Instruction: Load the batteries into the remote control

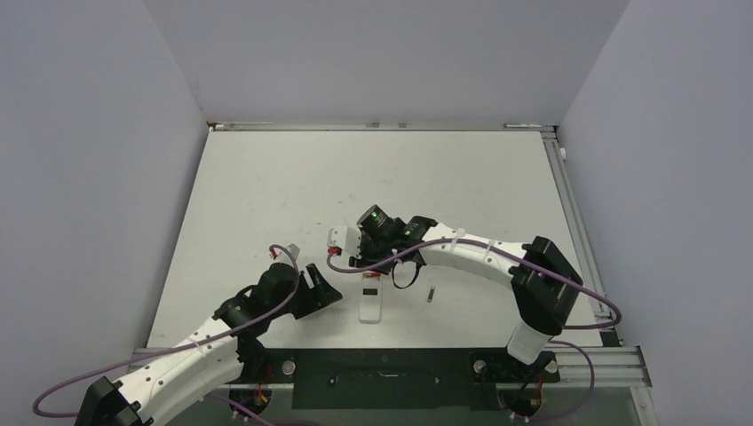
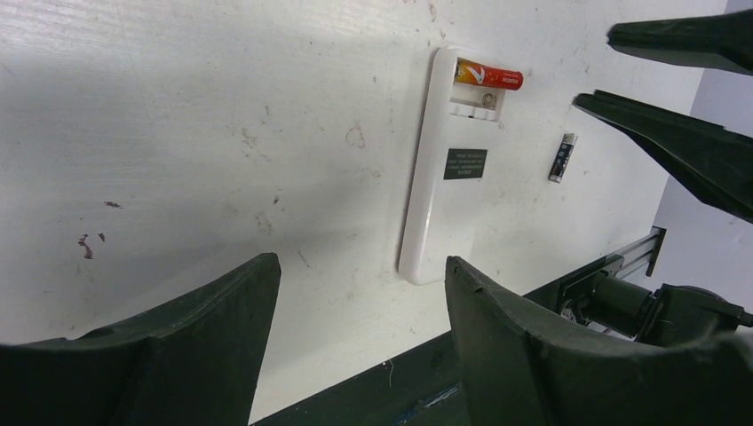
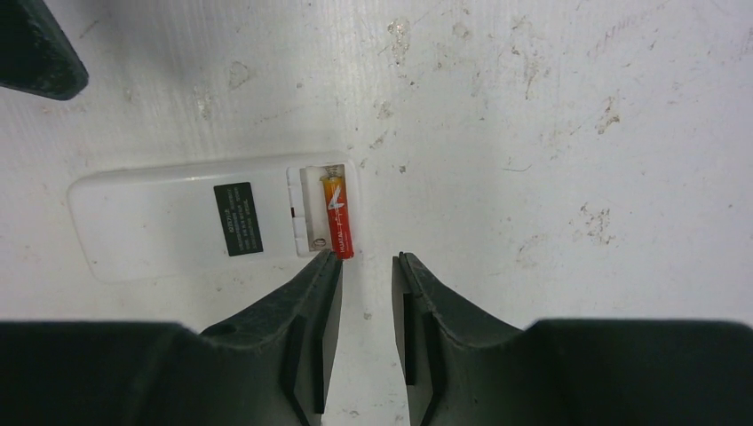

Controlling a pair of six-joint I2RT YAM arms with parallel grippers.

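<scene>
A white remote control point(image 2: 435, 213) lies back up on the table, its battery compartment point(image 3: 312, 200) uncovered. In that compartment the orange AA battery point(image 3: 336, 213) has one end by the spring, while its other end rests on the rim and sticks out past the remote's side. My right gripper hangs above and clear of the battery, open, nothing between its fingers. To the left of the remote, my left gripper is open and empty. A dark battery point(image 2: 563, 158) lies loose on the table, right of the remote.
Bare white table point(image 1: 266, 177) stretches behind and left of the remote. The right forearm point(image 1: 475, 248) crosses over the table behind the dark battery. A dark panel point(image 1: 382, 382) borders the front edge.
</scene>
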